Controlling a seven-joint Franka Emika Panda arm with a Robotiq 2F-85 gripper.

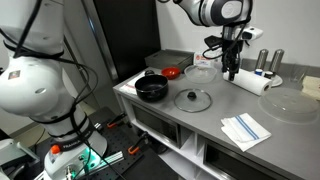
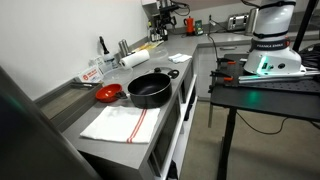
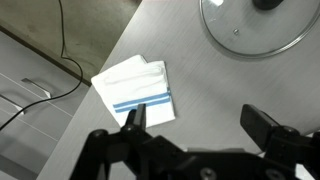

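My gripper [image 1: 230,76] hangs above the counter near the paper towel roll [image 1: 247,81], its fingers apart in the wrist view. Nothing shows between its fingers. Below it in that view lies a folded white cloth with blue stripes [image 3: 142,92], flat on the counter and clear of the gripper. A glass lid with a black knob [image 1: 192,99] rests on the counter's middle; part of the glass lid [image 3: 245,38] shows at the wrist view's top right. The black pot [image 1: 152,90] stands to its left.
A clear bowl [image 1: 201,74] and a red bowl [image 1: 170,73] sit toward the back. A clear round dish [image 1: 289,105] lies on the right. Another white cloth [image 2: 112,121] lies beyond the pot. Bare counter [image 1: 213,122] extends between the glass lid and striped cloth.
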